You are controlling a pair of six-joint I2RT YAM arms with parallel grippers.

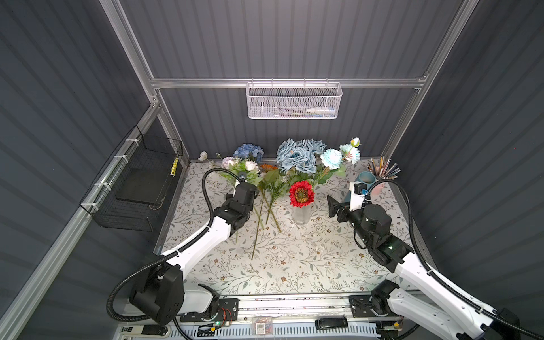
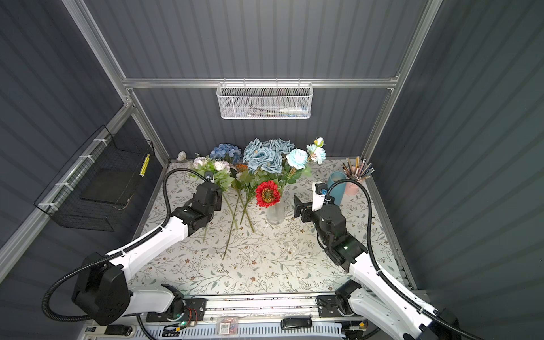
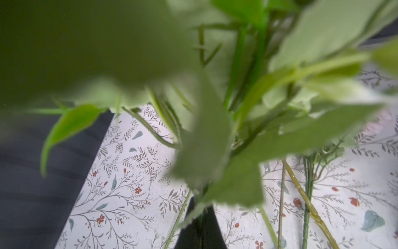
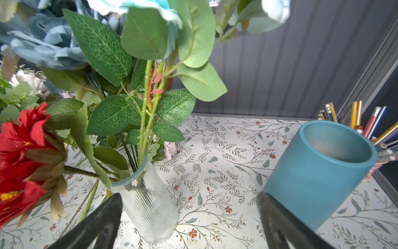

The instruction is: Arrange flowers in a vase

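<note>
My left gripper is shut on the thin stem of a leafy white-and-pink flower [image 1: 250, 166]; its leaves [image 3: 244, 178] crowd the left wrist view and partly cover the fingertips. The ribbed clear vase [image 4: 149, 211] stands upright mid-table. It holds a red flower [image 1: 301, 194] leaning toward the front, large dusty-blue roses [image 1: 297, 157] and pale-blue blooms [image 1: 331, 159]. To the vase's right, my right gripper is open with nothing between its fingers. Loose stems [image 3: 308, 195] lie on the table left of the vase, beneath a blue hydrangea [image 1: 248, 151] and an orange flower [image 1: 268, 167].
A blue cup [image 4: 319, 174] stands close to the right gripper's finger, with a pink holder of pencils [image 1: 383, 170] behind it. A black wire basket [image 1: 138, 187] hangs at left, a white mesh basket [image 1: 294, 104] at the back. The table's front is clear.
</note>
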